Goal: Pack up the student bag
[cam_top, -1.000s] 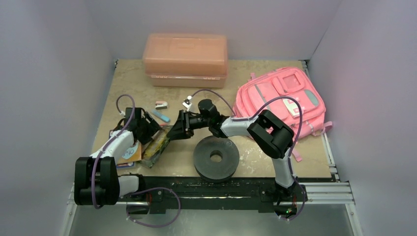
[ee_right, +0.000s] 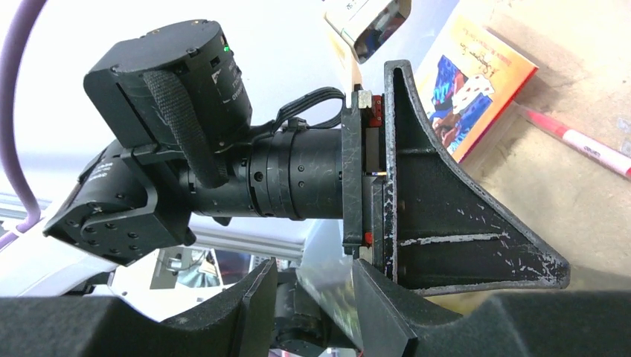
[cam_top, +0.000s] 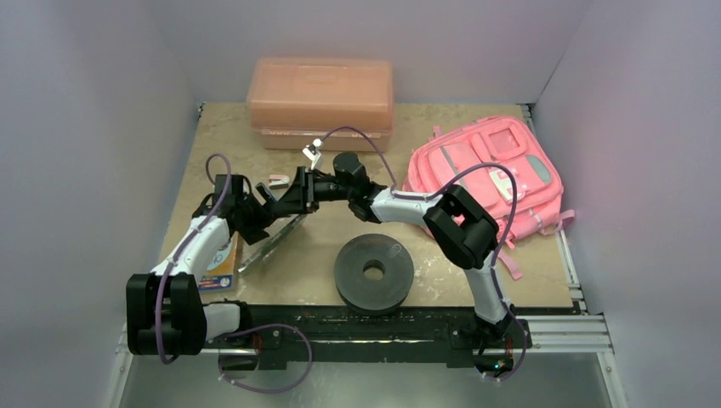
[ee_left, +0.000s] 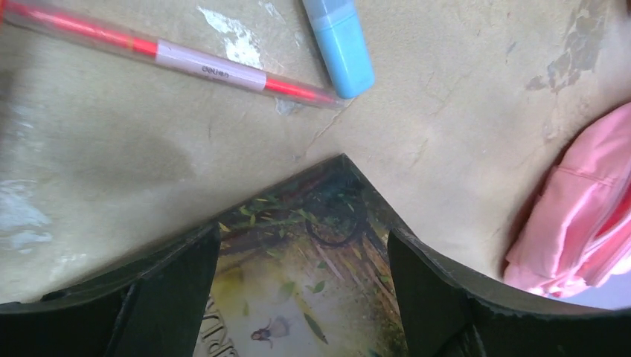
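Note:
A dark green picture book (cam_top: 270, 246) is tilted up steeply in the top view, showing as a narrow strip. My right gripper (cam_top: 298, 197) is shut on its upper part; in the right wrist view, a slice of the book (ee_right: 335, 303) shows between the fingers. Beside it, my left gripper has its fingers apart, with the book's cover (ee_left: 298, 297) seen beyond and between them; contact cannot be judged. The pink school bag (cam_top: 485, 174) lies at the right of the table.
A red pen (ee_left: 216, 71) and a blue-capped item (ee_left: 342, 56) lie near the book. A stapler (cam_top: 279, 180) sits behind the grippers. Other books (cam_top: 217, 276) lie front left. An orange box (cam_top: 323, 93) stands at the back, a black disc (cam_top: 374, 285) at front centre.
The book has swung from showing its cover to nearly edge-on. My right gripper has moved left and back with it. My left gripper has shifted slightly back, and the blue item is now mostly covered.

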